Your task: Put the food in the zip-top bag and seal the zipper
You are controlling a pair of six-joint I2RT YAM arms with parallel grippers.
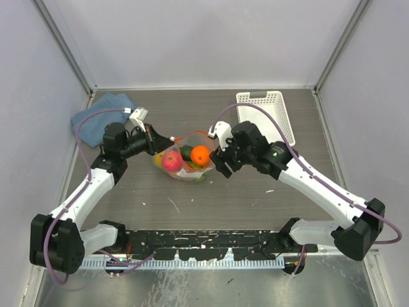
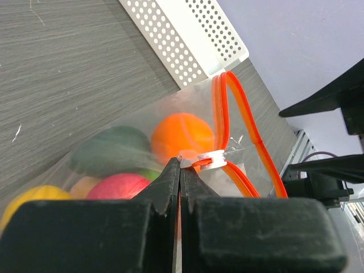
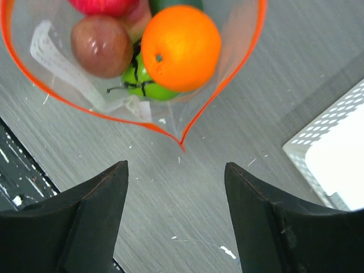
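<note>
The clear zip top bag (image 1: 187, 175) with an orange-red zip rim lies mid-table with its mouth spread. Inside it are an orange (image 3: 181, 48), a red apple (image 1: 171, 161), a dark green avocado (image 1: 186, 152), a yellow fruit (image 2: 35, 200), a brown-red fruit (image 3: 101, 46) and a green pepper (image 3: 151, 85). At the rim's left side, my left gripper is shut on the bag's edge, right by the white zip slider (image 2: 211, 160). My right gripper is open over the right end; the rim's pointed corner (image 3: 181, 142) shows just ahead of its fingers, nothing between them.
An empty white basket (image 1: 278, 109) stands at the back right. A blue cloth (image 1: 102, 117) is crumpled at the back left. The tabletop (image 1: 153, 208) in front of the bag is bare.
</note>
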